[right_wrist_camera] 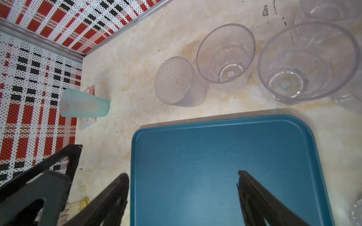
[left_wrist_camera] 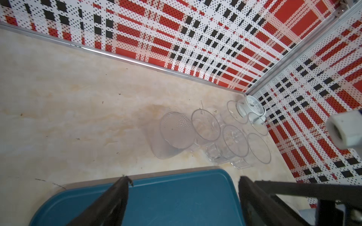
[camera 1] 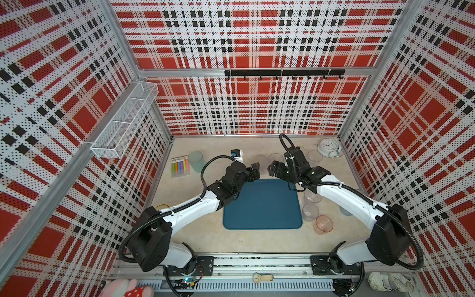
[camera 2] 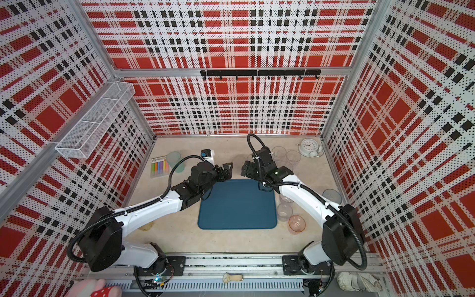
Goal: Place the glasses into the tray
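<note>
The empty blue tray (camera 1: 262, 205) lies mid-table. Behind it stand several clear glasses; a textured clear glass (right_wrist_camera: 174, 81) is leftmost, beside a plain clear glass (right_wrist_camera: 226, 56) and a wider-looking clear glass (right_wrist_camera: 309, 62). A green glass (right_wrist_camera: 84, 103) stands at the back left. Right of the tray are clear glasses, one clear glass (camera 2: 284, 211) near an orange-rimmed glass (camera 2: 296, 224). My left gripper is open and empty over the tray's back edge. Facing it, my right gripper hangs open over the tray, nothing between its fingers.
Colored markers (camera 1: 180, 166) lie at the back left, and a white alarm clock lies at the back right. A wire basket (camera 1: 126, 121) is mounted on the left wall. The two grippers are close together; the table's front strip is clear.
</note>
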